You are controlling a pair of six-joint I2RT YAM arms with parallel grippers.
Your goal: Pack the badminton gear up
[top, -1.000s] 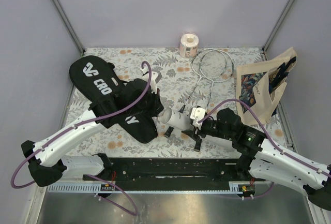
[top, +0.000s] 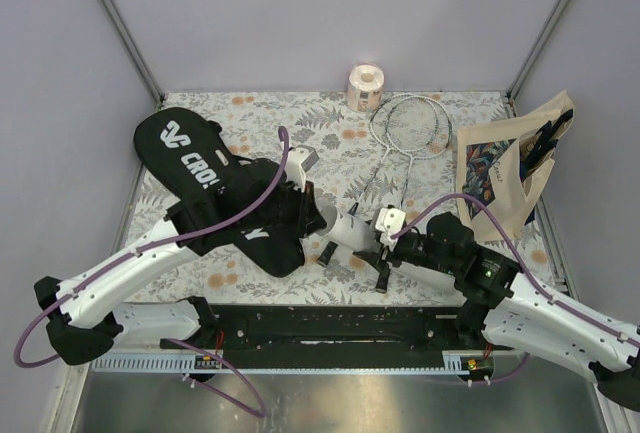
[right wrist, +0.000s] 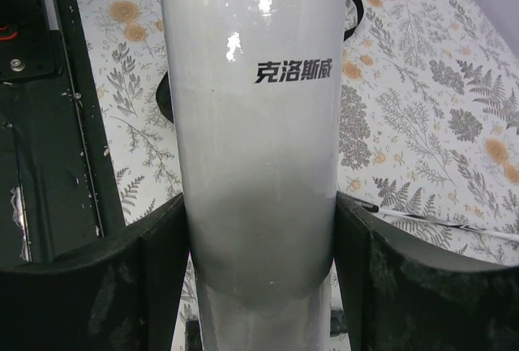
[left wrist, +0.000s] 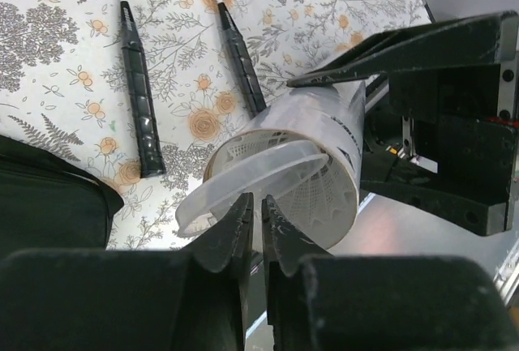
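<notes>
The white shuttlecock tube (right wrist: 255,140) is clamped across its body by my right gripper (top: 382,243), which is shut on it. In the left wrist view its open mouth faces my left gripper, and white shuttlecock netting (left wrist: 328,201) shows inside. A translucent lid (left wrist: 251,181) sits tilted across the mouth, not flush with the rim. My left fingertips are slightly apart at the lid's lower edge; no firm hold on it shows. Two rackets (top: 412,128) lie on the table, black handles towards me. The black racket bag (top: 190,153) lies at left, partly under my left arm.
A beige tote bag (top: 510,178) with dark items inside stands at the right. A paper roll (top: 365,88) is at the back, near the racket heads. Bare patterned tabletop (top: 300,113) shows between the roll and the black bag.
My left gripper has shifted to the front and slightly right, towards the tube mouth. The right arm and the tube have moved a little to the right. The rackets and bags stay put.
</notes>
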